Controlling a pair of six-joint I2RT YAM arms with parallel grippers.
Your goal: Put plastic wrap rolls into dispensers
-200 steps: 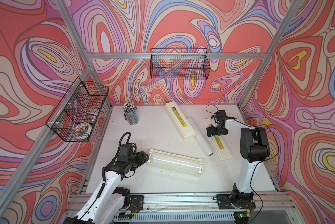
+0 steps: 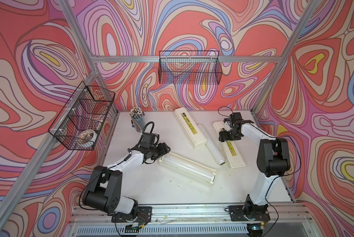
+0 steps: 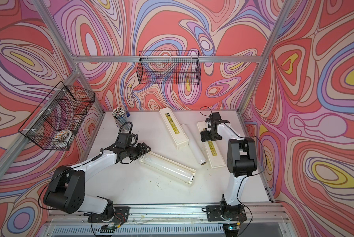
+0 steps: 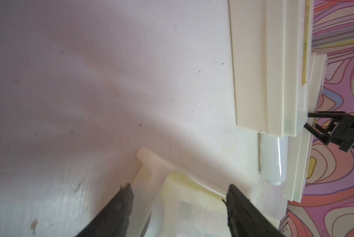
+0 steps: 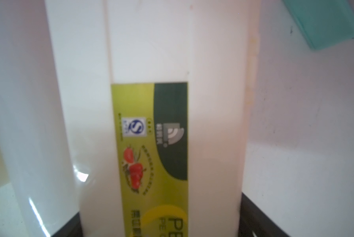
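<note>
An open cream dispenser base [image 2: 214, 176] lies at the front middle of the table, a clear-wrapped roll [image 2: 186, 167] inside it. At its left end my left gripper [image 2: 164, 150] is shut on the base; in the left wrist view the end wall lies between the fingers. A second, loose roll [image 2: 211, 145] lies between a closed-looking dispenser [image 2: 200, 141] and a cream lid [image 2: 235, 160] with a yellow-green label. My right gripper [image 2: 224, 136] is open over that lid, and in the right wrist view its fingers [image 5: 250, 217] straddle the lid's sides.
A cup of straws or sticks [image 2: 138, 119] stands at the back left. Wire baskets hang on the left wall [image 2: 82, 116] and back wall [image 2: 190, 69]. Table room is free at the left, between cup and base, and along the front.
My left gripper has moved back and right, and the base's left end has swung toward the back with it. The right arm has shifted slightly; the lid has moved a little toward the back.
</note>
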